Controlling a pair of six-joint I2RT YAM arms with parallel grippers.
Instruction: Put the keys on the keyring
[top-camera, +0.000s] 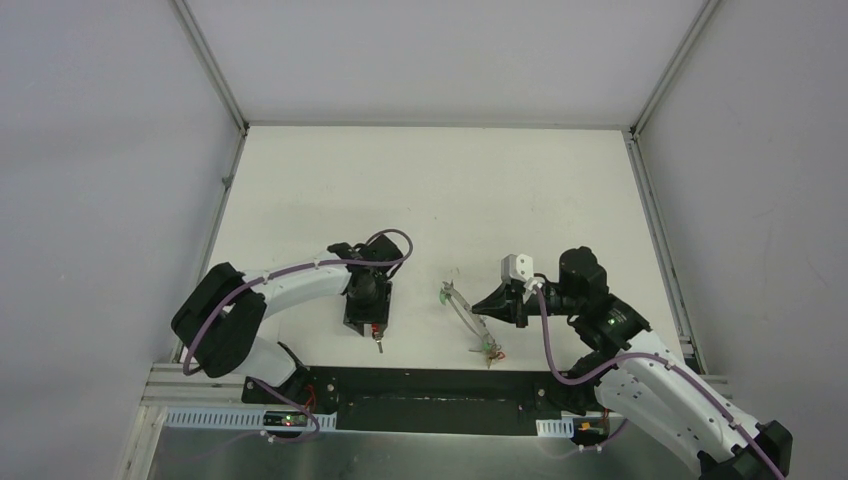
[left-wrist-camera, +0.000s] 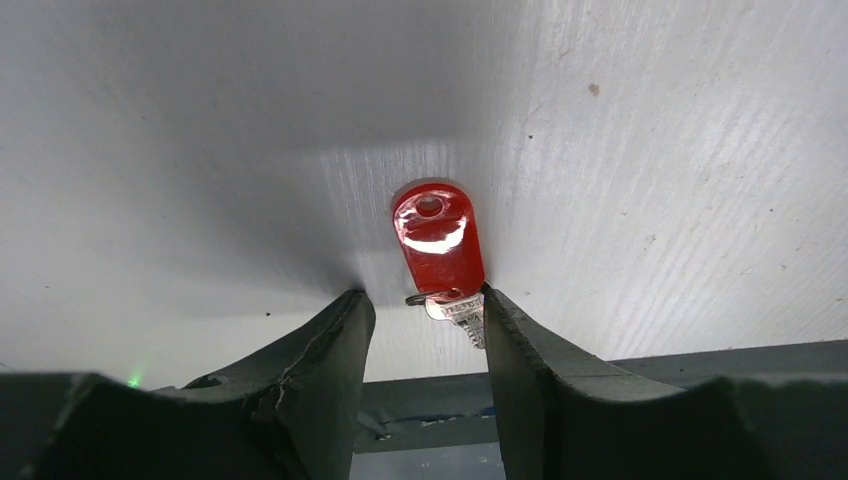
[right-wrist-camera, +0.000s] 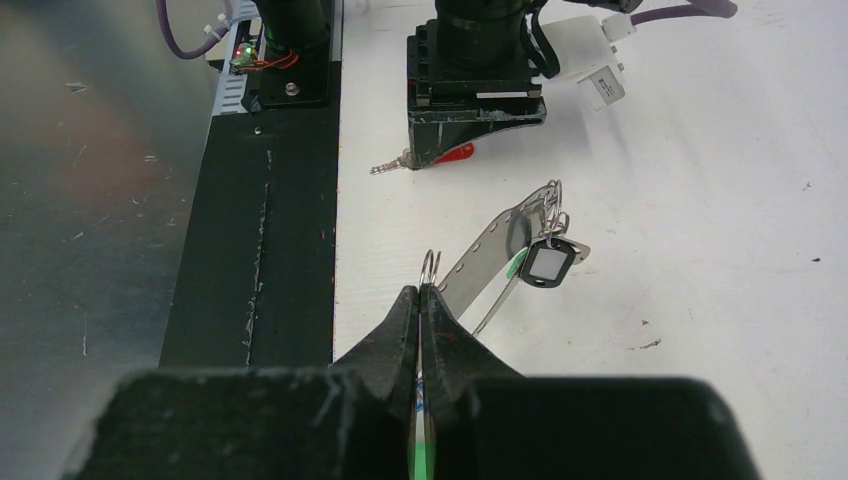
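Note:
A key with a red tag (left-wrist-camera: 440, 240) lies flat on the white table near its front edge. My left gripper is over it, part open, its fingertips either side of the tag's lower end and small ring, the right one touching or very close. My right gripper is shut at the metal keyring holder (right-wrist-camera: 490, 245), with thin wire loops just above its fingertips; whether it grips any is hard to tell. Rings, a dark tag (right-wrist-camera: 548, 263) and green tags are on that holder.
The dark front edge (top-camera: 430, 390) of the table runs just below both objects. The back of the white table (top-camera: 430, 180) is clear. Walls frame both sides.

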